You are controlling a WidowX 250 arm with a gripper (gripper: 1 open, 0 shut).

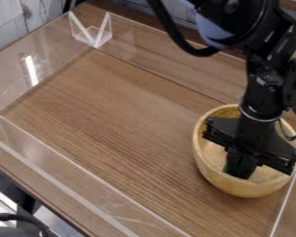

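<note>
The black gripper (244, 153) reaches down into a round tan bowl (243, 185) at the right of the table, its fingertips inside the bowl. A small green object (226, 168) in the bowl is mostly hidden behind the fingers. Whether anything is between the fingertips is too hidden to tell.
The wooden table (101, 130) is clear across its middle and left. A clear plastic bracket (92, 30) stands at the back left. Cables hang at the lower left beyond the table's edge.
</note>
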